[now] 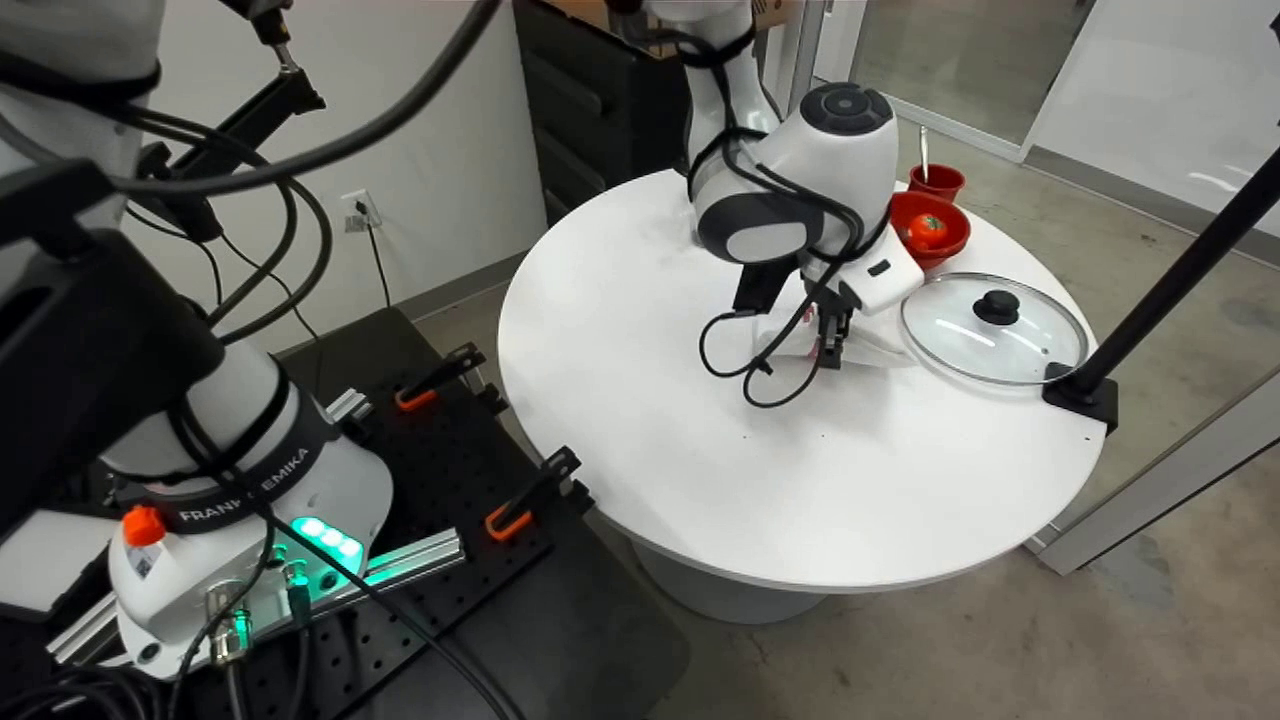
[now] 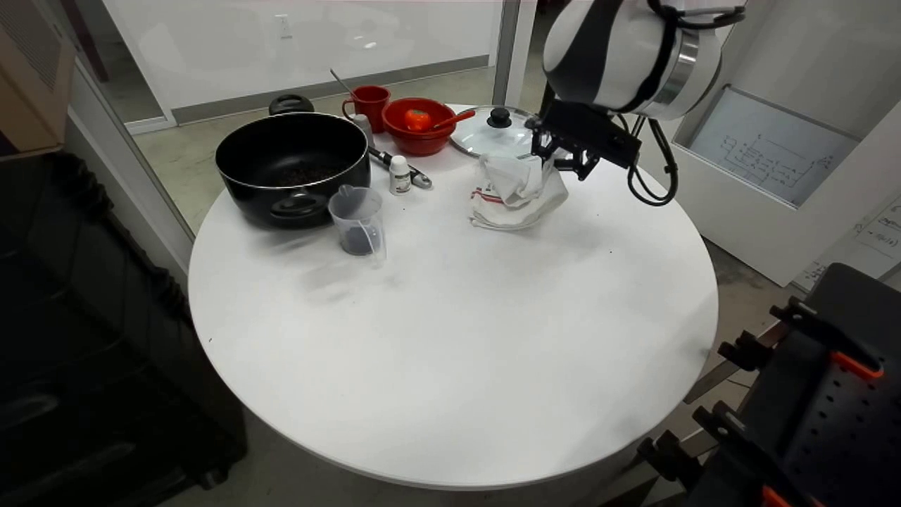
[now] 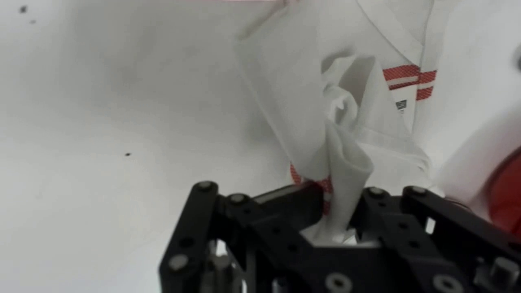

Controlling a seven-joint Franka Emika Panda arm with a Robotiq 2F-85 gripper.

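A white cloth with red stripes [image 2: 513,203] lies bunched and partly folded on the round table, one part of it lifted. In the wrist view a fold of the cloth [image 3: 342,161] runs down between the fingers, and my gripper is shut on it. From the second exterior view, my gripper [image 2: 562,160] is at the cloth's raised right side, low over the table. The arm hides most of the cloth in the first exterior view, where the gripper [image 1: 830,348] points down near the table's middle.
A glass lid [image 1: 996,326] lies close to the gripper, with a red bowl [image 2: 418,139] holding a tomato beside it. A red mug [image 2: 369,105], black pot [image 2: 295,160], white bottle [image 2: 399,174] and clear measuring cup [image 2: 357,221] stand leftward. The table's front [image 2: 473,363] is clear.
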